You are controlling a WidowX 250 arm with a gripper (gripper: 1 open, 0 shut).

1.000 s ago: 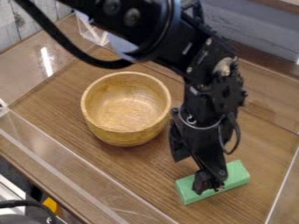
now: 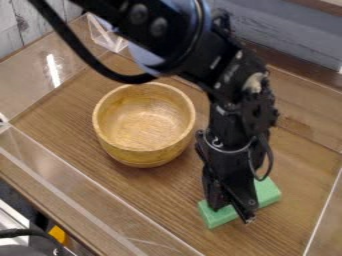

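Observation:
A flat green block (image 2: 214, 216) lies on the wooden table at the lower right, partly covered by my black gripper (image 2: 230, 196), whose fingertips rest low over it. The fingers look drawn close together; whether anything is between them is hard to make out. A round wooden bowl (image 2: 134, 120) stands to the left of the gripper, apart from it.
The bare table (image 2: 60, 110) is clear left of the bowl and at the right. A grey-white wall (image 2: 34, 30) is at the back left, and dark cables with a yellow part show at the bottom left corner.
My gripper has shifted slightly left and its fingers have drawn in over the green block. The block appears moved a little left and up.

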